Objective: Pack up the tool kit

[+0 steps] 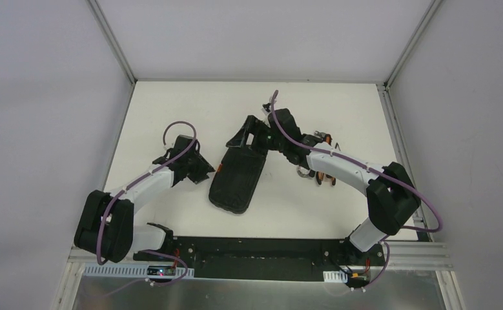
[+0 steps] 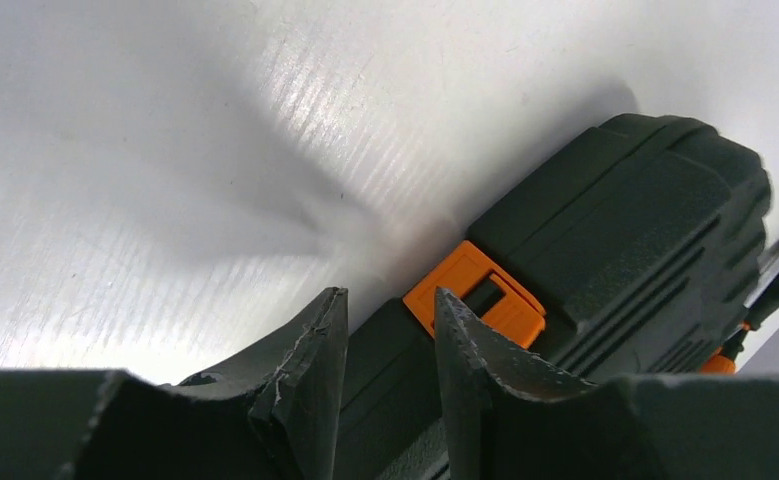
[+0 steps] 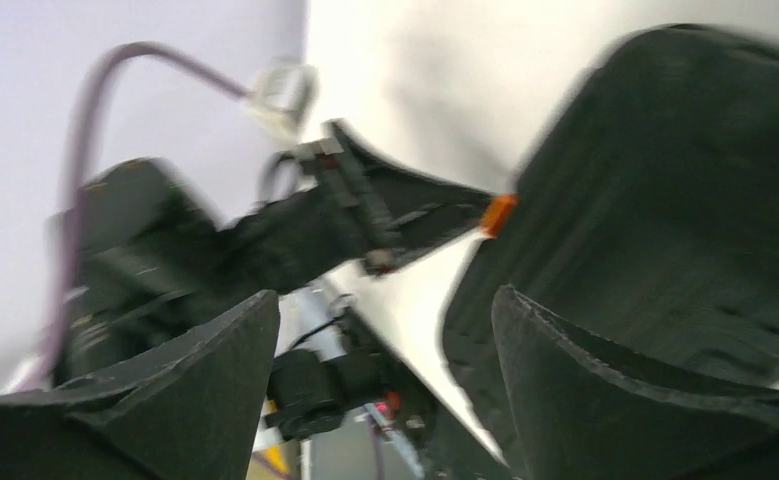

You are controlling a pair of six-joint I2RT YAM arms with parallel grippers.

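Note:
The black tool case (image 1: 234, 184) with an orange latch (image 2: 505, 320) lies flat, broad face up, in mid-table. My left gripper (image 1: 203, 172) is just left of it, fingers part open beside the latch in the left wrist view. My right gripper (image 1: 245, 135) hangs over the case's far end, open, with the case seen blurred between its fingers in the right wrist view. Hand tools (image 1: 327, 177) with orange and black handles lie to the right, partly hidden under the right arm.
The white table (image 1: 164, 103) is clear at the back and front. Walls close it in at left, right and back.

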